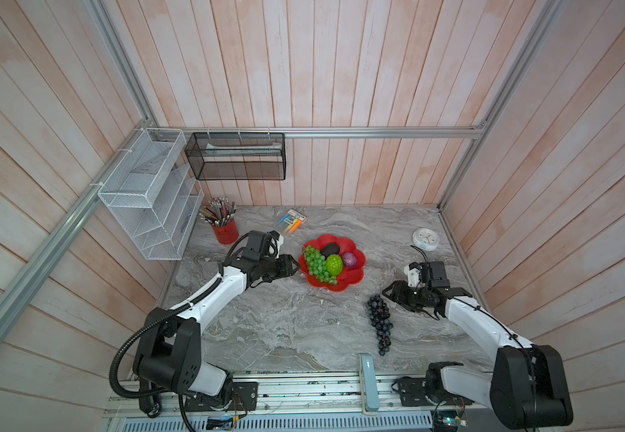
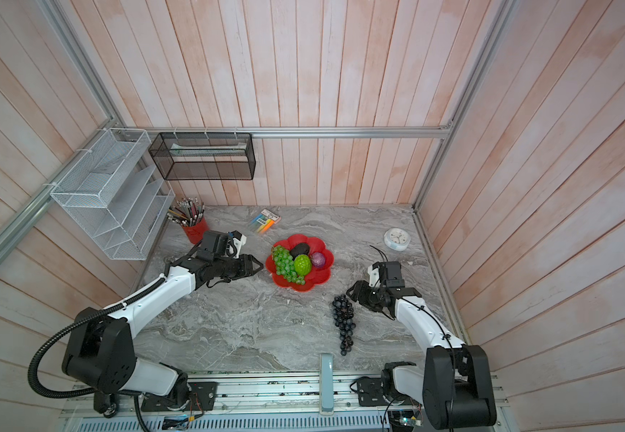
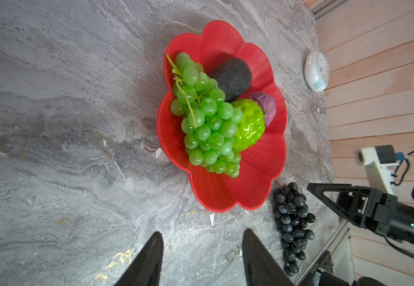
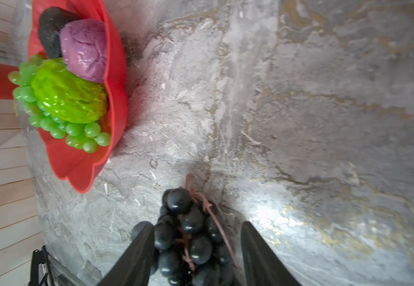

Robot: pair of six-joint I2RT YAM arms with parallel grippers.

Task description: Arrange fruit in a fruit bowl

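A red scalloped bowl stands mid-table. Inside it lie green grapes, a dark oval fruit, a bright green fruit and a purple fruit. A bunch of black grapes rests on the table to the bowl's front right. My left gripper hovers just left of the bowl, part open and empty. Over the stem end of the black grapes is my right gripper; its fingers stand apart on either side of the bunch's top, and the grapes appear below them, not gripped.
Behind the left arm are a red cup of pens and a packet. A round white device sits at the back right. A blue-grey bar crosses the front edge. The front-left table is bare.
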